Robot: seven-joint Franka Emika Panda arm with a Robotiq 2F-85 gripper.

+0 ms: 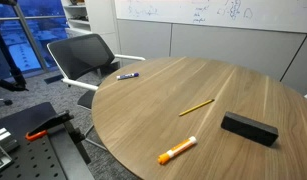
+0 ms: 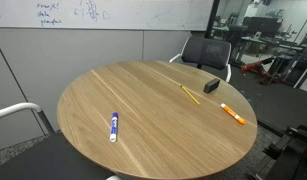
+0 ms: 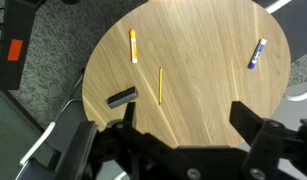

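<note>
An orange-and-white marker lies near the edge of the round wooden table. Also on the tabletop are a yellow pencil, a black block that looks like an eraser, and a blue-and-white marker set well apart from the others. The wrist view looks down on all of these: orange marker, pencil, block, blue marker. My gripper is open high above the table, its fingers spread wide and nothing between them.
A dark chair stands against the far side of the table. Another chair is behind it in the second exterior view. A whiteboard spans the back wall. Much of the tabletop is bare, especially between the blue marker and the pencil.
</note>
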